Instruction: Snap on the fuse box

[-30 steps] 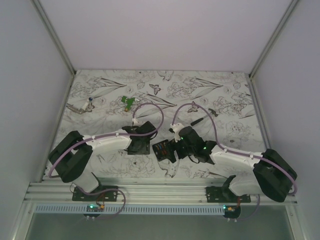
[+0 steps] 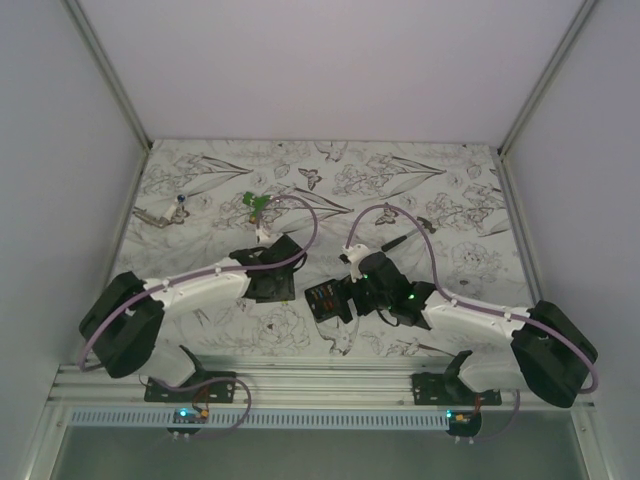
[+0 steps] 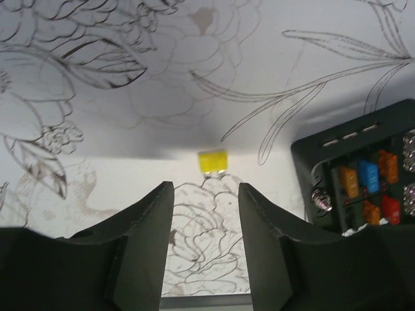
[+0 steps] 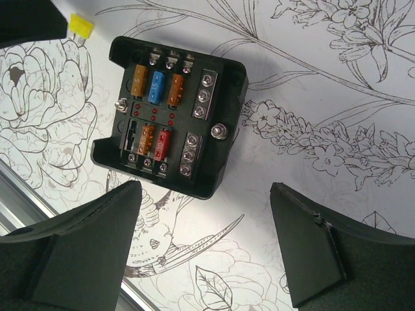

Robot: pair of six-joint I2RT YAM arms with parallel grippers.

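Note:
A small yellow fuse (image 3: pixel 213 162) lies on the table just beyond the fingertips of my left gripper, which is part open with nothing between its fingers. The black fuse box (image 4: pixel 170 116) lies right of that fuse, holding blue, red, orange and brown fuses, with one grey slot visible. My right gripper hangs open beside the box, its fingers empty. In the top view the box (image 2: pixel 322 300) sits between the two arms, partly under the right gripper.
A green item (image 2: pixel 255 203) and tools (image 2: pixel 165 215) lie at the back left. A hammer (image 2: pixel 405 236) lies behind the right arm. The back of the table is mostly clear.
My left arm has drawn back slightly leftward in the top view. My right arm has shifted only slightly.

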